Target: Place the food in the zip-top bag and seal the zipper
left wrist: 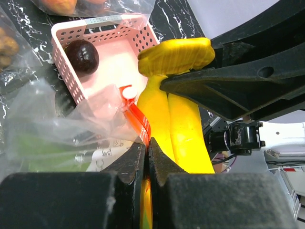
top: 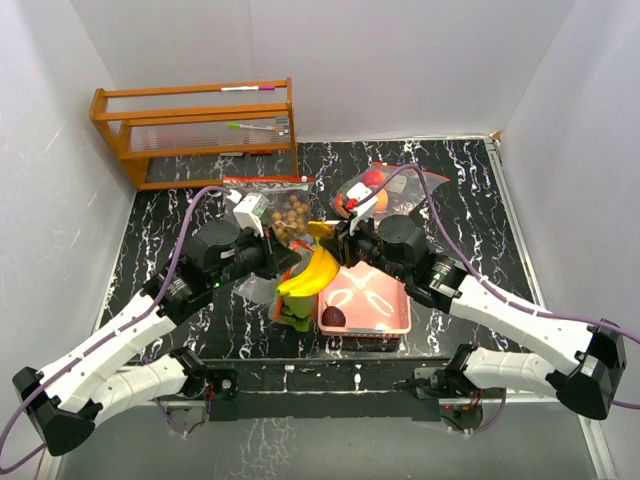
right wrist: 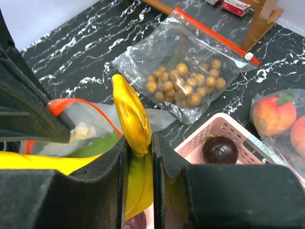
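Note:
The yellow bananas (top: 318, 272) hang by their stem end from my right gripper, which is shut on them. In the left wrist view, their bodies (left wrist: 183, 129) reach down beside the red zip edge. My left gripper is shut on that red edge of the clear zip top bag (left wrist: 57, 126), with the white slider (left wrist: 128, 92) a little beyond its fingertips. Something green (top: 297, 308) shows in the bag below the grippers. Whether the bananas' lower ends touch the bag, I cannot tell.
The pink basket (top: 400, 315) in front holds a dark round fruit (top: 333, 316). Behind lie a bag of small brown round items (right wrist: 186, 83) and a bag of peaches (top: 375, 190). A wooden rack (top: 128, 150) stands at the back left.

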